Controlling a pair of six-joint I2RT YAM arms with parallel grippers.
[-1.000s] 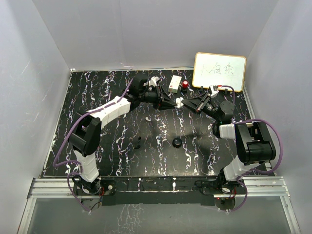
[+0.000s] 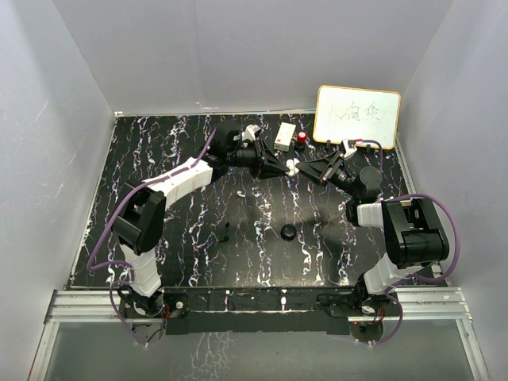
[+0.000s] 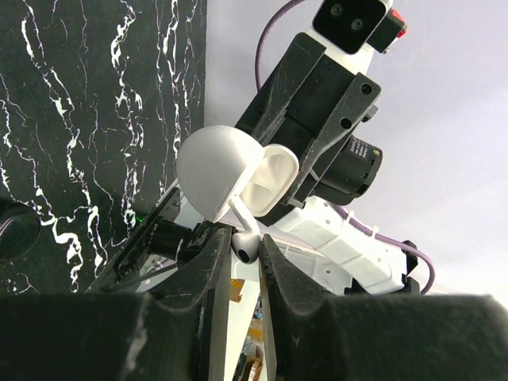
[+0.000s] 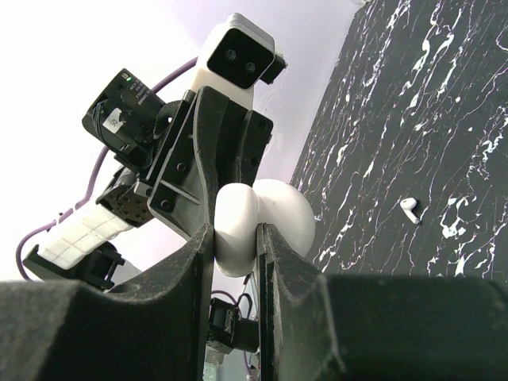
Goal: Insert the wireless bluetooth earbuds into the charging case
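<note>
Both grippers meet in mid-air near the middle of the top view. My left gripper is shut on a white earbud (image 3: 245,242), its stem pointing at the open white charging case (image 3: 206,171). My right gripper is shut on the case, whose white lid is in its fingertips, with the larger rounded body behind. In the left wrist view the earbud's stem overlaps the case's opening; whether it is inside I cannot tell. A second earbud (image 4: 409,205) lies on the marble table (image 2: 175,246), below my left arm in the top view (image 2: 240,194).
A white box (image 2: 284,136), a red-capped container (image 2: 302,138) and a whiteboard (image 2: 355,115) stand at the back. A round black object (image 2: 289,232) and a small dark object (image 2: 225,235) lie toward the front. The table's left part is mostly clear.
</note>
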